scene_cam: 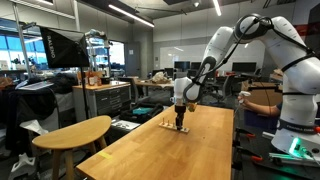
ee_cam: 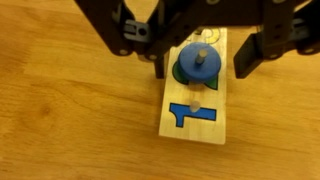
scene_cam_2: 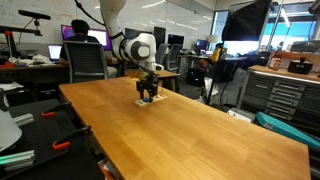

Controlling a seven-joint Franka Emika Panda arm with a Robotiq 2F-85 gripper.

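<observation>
A narrow wooden puzzle board (ee_cam: 178,130) lies on the table in the wrist view. Set in its near end is a blue figure 1 (ee_cam: 203,112), with a small knob beside it. Farther up sits a round blue disc (ee_cam: 186,68) with a wooden knob, over a green shape (ee_cam: 213,82) that it partly covers. My gripper is directly above, its fingers spread to either side of the disc with visible gaps. In exterior view 1 the gripper (scene_cam: 181,126) is low at the board (scene_cam: 172,128); exact contact is too small to tell.
The wooden table (scene_cam_2: 190,130) is broad and clear in front of and beside the board. A round side table (scene_cam: 72,133) stands at the left in exterior view 1. Drawers (scene_cam_2: 275,95) stand behind the table.
</observation>
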